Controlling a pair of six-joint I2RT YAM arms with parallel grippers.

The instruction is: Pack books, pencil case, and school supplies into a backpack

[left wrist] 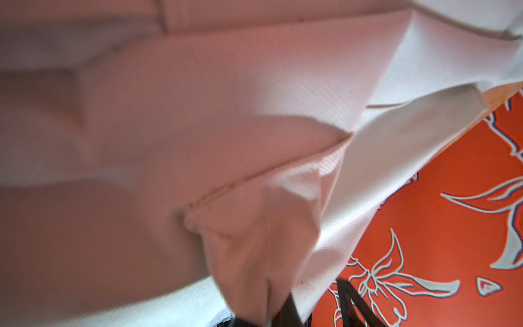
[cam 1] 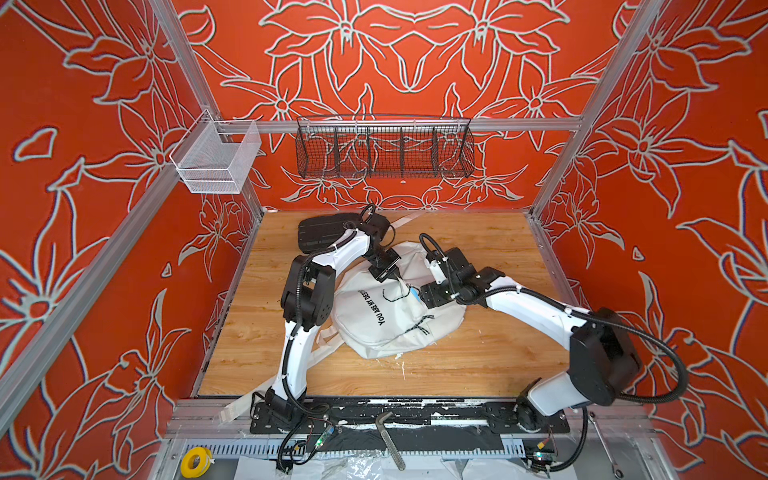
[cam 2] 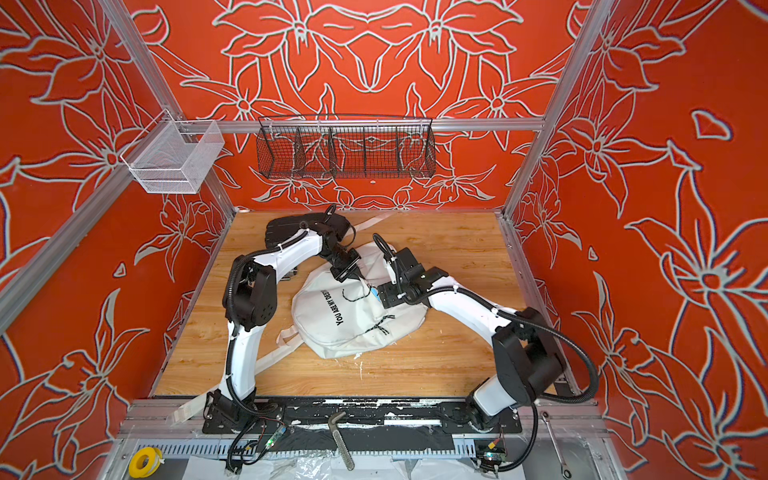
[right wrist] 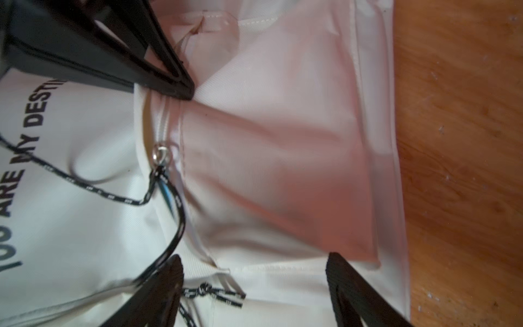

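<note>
The off-white backpack [cam 1: 360, 316], with black lettering, lies flat on the table under both grippers. My left gripper [cam 1: 399, 278] is shut on a fold of its fabric; the right wrist view shows the left fingers [right wrist: 177, 84] pinching the edge beside the zipper. In the left wrist view the cloth [left wrist: 261, 239] gathers into the fingers. A zipper pull [right wrist: 160, 155] with a dark cord hangs at the slit, where a sliver of something blue [right wrist: 167, 197] shows. My right gripper is open over the zipper's lower end, with fabric below its fingertips. The bag's contents are otherwise hidden.
A black ribbed case [cam 1: 320, 233] lies at the back left, partly behind my left arm. Backpack straps [cam 1: 300, 366] trail to the front left. Wire baskets [cam 1: 384, 148] hang at the back. Bare table [cam 1: 512, 248] lies on the right.
</note>
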